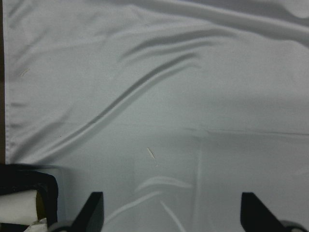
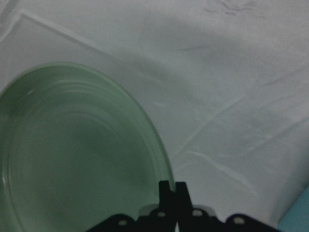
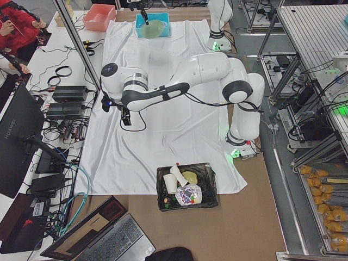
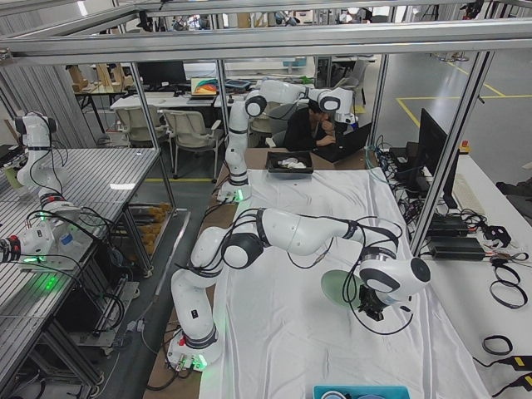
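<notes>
A pale green plate point(image 3: 152, 30) point(image 4: 337, 287) point(image 2: 77, 150) is at the blue bin's near side at the top of the camera left view. My right gripper point(image 3: 143, 19) point(image 4: 371, 309) is shut on its rim, the plate tilted or raised in the camera left view. My left gripper point(image 3: 125, 119) stands open over bare white cloth point(image 1: 159, 106), its fingers wide apart with nothing between them.
A black tray point(image 3: 207, 196) point(image 4: 289, 170) point(image 1: 46, 179) holds white rolls, a foil-like bundle and small items. The blue bin point(image 3: 163, 19) point(image 4: 357, 391) stands at the cloth's opposite end. The middle cloth is largely clear. A laptop point(image 3: 117, 234) lies beside the tray.
</notes>
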